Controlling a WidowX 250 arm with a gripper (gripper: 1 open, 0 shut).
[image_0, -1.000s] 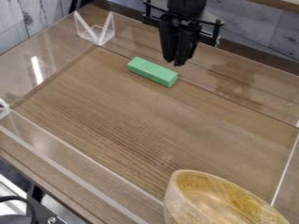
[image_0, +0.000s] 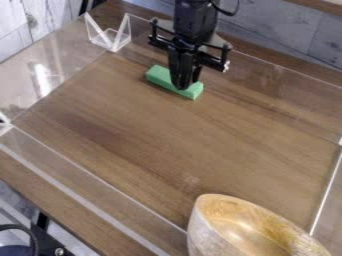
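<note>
My black gripper (image_0: 183, 78) is lowered at the upper middle of the camera view, its fingertips over a green rectangular block (image_0: 166, 82) lying on the wooden table. The fingertips overlap the middle of the block; whether they touch it, and whether they are open or shut, I cannot tell.
A large pale wooden bowl (image_0: 221, 225) stands at the bottom right. A clear angular holder (image_0: 110, 32) sits at the back left. The wooden table (image_0: 134, 140) is otherwise bare through the middle and right.
The gripper has come down and to the left, from above and right of the green block onto it. The block looks unmoved.
</note>
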